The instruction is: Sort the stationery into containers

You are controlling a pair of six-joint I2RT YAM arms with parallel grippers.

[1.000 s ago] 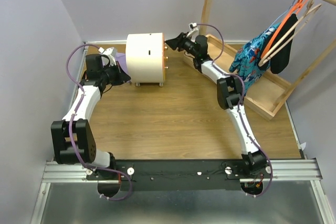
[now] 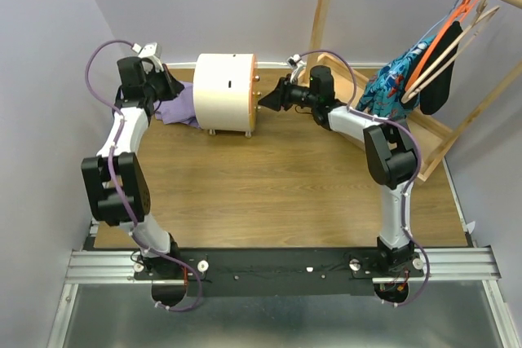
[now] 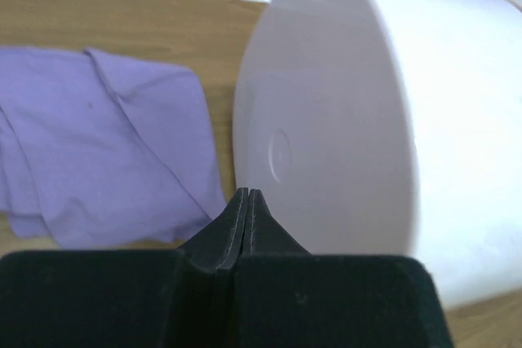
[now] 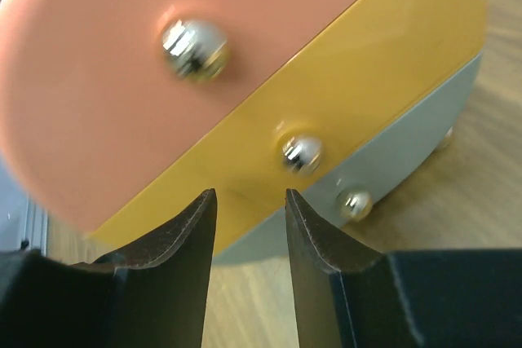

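A white drum-shaped cabinet (image 2: 222, 95) stands at the back with its front facing right. In the right wrist view its front shows a pink drawer (image 4: 269, 6), a yellow drawer (image 4: 253, 160) and a grey-blue drawer (image 4: 408, 148), with metal knobs. My right gripper is open just before this front, near the yellow drawer's knob (image 4: 303, 154), nothing between its fingers. Left of the cabinet, my left gripper (image 2: 182, 87) hangs over a purple cloth (image 3: 122, 144); its fingertips are together, nothing visible between them. No stationery shows.
A wooden rack (image 2: 424, 140) with a tray base stands at the right, clothes (image 2: 395, 79) hanging from it. The wooden floor (image 2: 269, 193) in front of the cabinet is clear. Walls are close at the back and left.
My right gripper has come forward along the cabinet's front, from the rear knob toward the nearer ones. The left gripper has drawn back toward the rear and slightly left. The cabinet stays put.
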